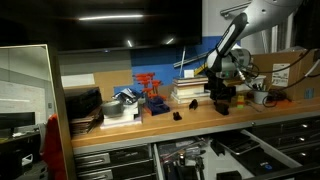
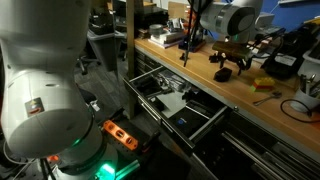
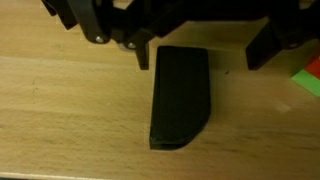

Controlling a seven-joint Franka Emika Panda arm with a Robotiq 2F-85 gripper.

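A black block-like object (image 3: pixel 180 98) with one rounded corner lies flat on the wooden worktop. My gripper stands open above it in the wrist view, its two dark fingers spread wide. The object's upper end reaches into the gap, nearer the left finger (image 3: pixel 143 55) than the right finger (image 3: pixel 257 50). In exterior view 2, the object (image 2: pixel 222 74) shows on the worktop just below the gripper (image 2: pixel 232 56). Exterior view 1 has the gripper (image 1: pixel 221 98) low over the bench, where dark shapes merge and contact is hard to tell.
Beneath the worktop (image 2: pixel 200 64) an open drawer (image 1: pixel 200 160) holds several tools. A yellow item (image 2: pixel 264 82) and scissors-like tools (image 2: pixel 266 97) lie near the gripper. Stacked books (image 1: pixel 188 90) stand behind. A red and green item (image 3: pixel 309 76) sits by the right finger.
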